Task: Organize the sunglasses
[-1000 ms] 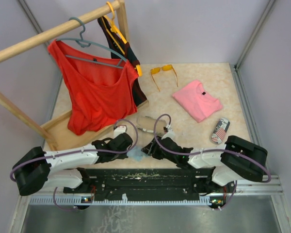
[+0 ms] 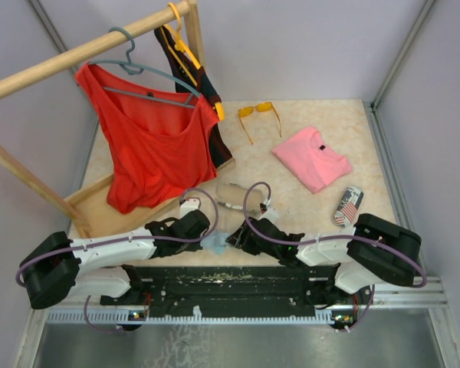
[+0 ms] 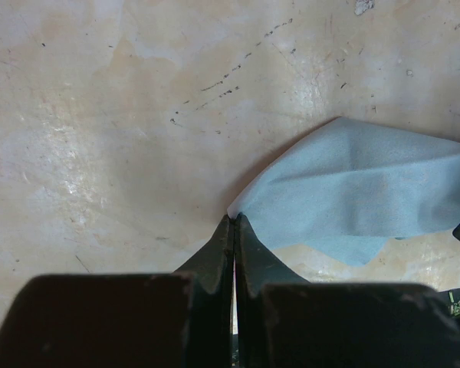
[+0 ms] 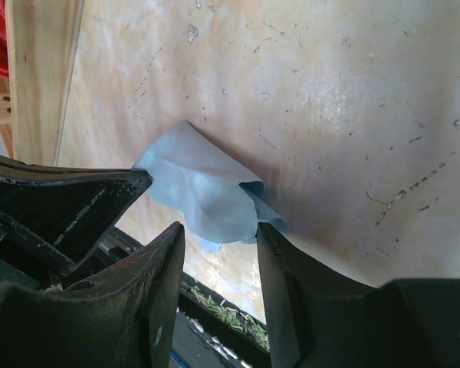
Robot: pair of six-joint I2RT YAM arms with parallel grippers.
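Orange-lensed sunglasses (image 2: pixel 255 109) lie unfolded at the back of the table. A tan oblong case (image 2: pixel 238 195) is in the middle, above the grippers. A light blue cloth (image 3: pixel 360 184) lies folded on the table between both grippers, near the front edge. My left gripper is shut, its tips at the cloth's left corner; whether cloth is pinched is unclear. My right gripper is open, its tips over the cloth's near folded end.
A wooden rack (image 2: pixel 31 71) with a red top (image 2: pixel 149 146) and a dark garment fills the left. A pink shirt (image 2: pixel 310 157) and a patterned can-like item (image 2: pixel 348 205) lie on the right. Free table (image 2: pixel 345 115) shows at the back right.
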